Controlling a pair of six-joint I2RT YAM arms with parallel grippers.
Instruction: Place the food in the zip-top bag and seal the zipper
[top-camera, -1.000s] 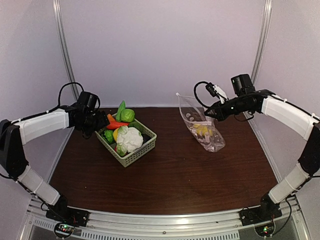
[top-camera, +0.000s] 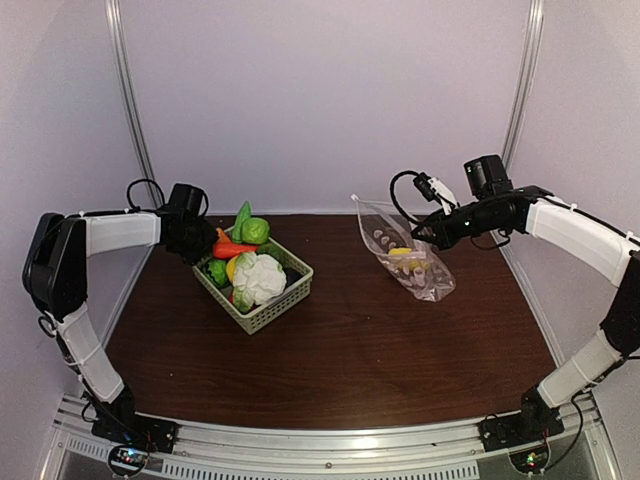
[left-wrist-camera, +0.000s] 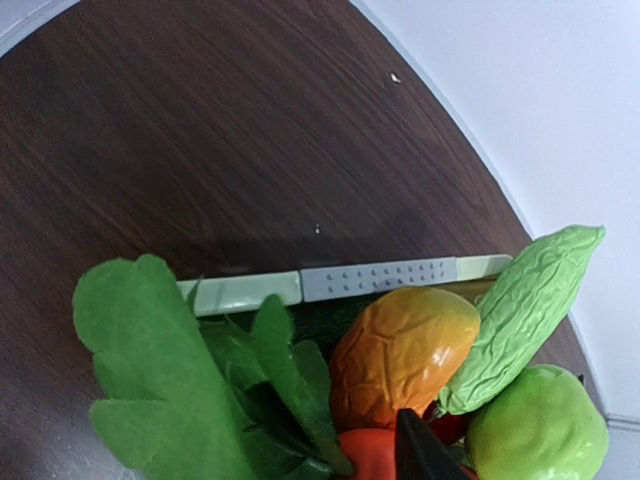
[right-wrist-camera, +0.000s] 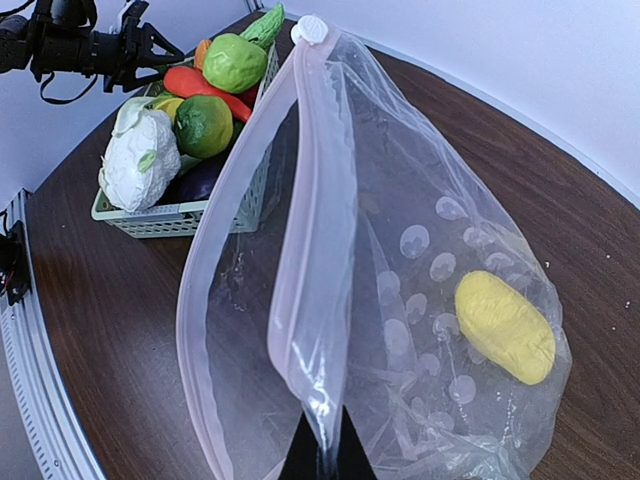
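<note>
My right gripper is shut on the rim of the clear zip top bag, which hangs with its mouth spread. Inside the bag lies a yellow potato-like food. At the left, the basket holds toy vegetables: a white cauliflower, a red pepper, a green bitter melon, a green round fruit and an orange mango. Over the basket's left back side, my left gripper has its fingers apart beside the red pepper, the stems of the green leaves between them.
A dark eggplant sits low in the basket. Green leaves stick out over its rim. The brown table is bare between the basket and the bag, and across the front. Pale walls close off the back and sides.
The left arm has moved right and slightly down toward the basket's back left corner. The right gripper and bag have shifted only slightly. The basket has not moved.
</note>
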